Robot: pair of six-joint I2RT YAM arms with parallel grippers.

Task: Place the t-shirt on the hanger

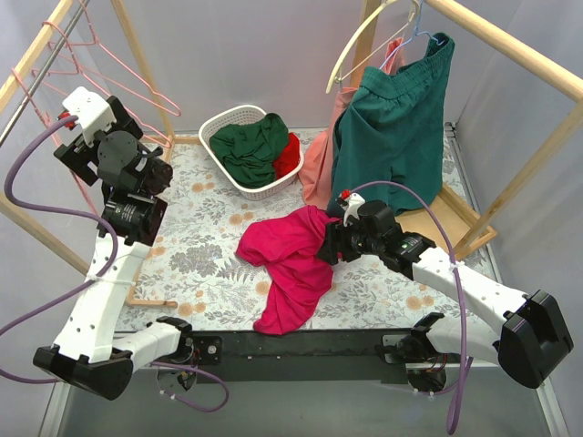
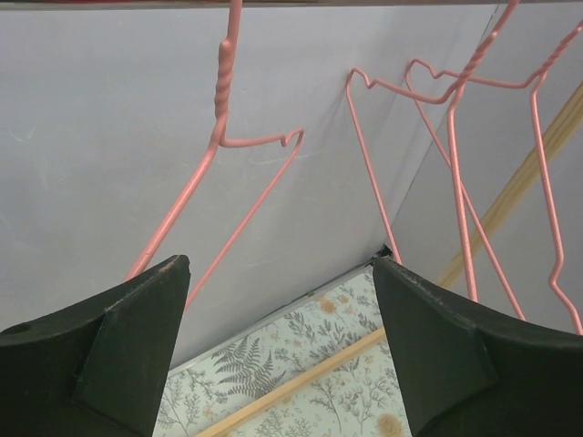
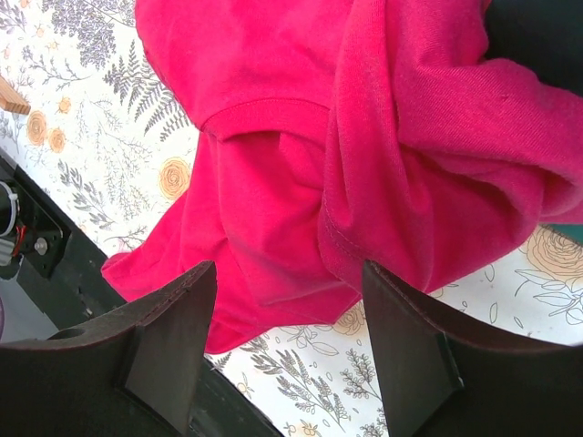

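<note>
A crumpled magenta T-shirt (image 1: 287,264) lies on the floral mat, filling much of the right wrist view (image 3: 264,209). My right gripper (image 1: 332,241) hangs open over its right part, nothing held between the fingers. My left gripper (image 1: 86,146) is raised at the pink wire hangers (image 1: 137,82) on the left rail. In the left wrist view it stands open, with pink hanger wires (image 2: 260,200) behind and between its fingers.
A white basket (image 1: 219,123) holds green and red clothes at the back. On the right rack (image 1: 510,45) hang green (image 1: 392,127) and salmon garments. The mat left of the shirt is clear.
</note>
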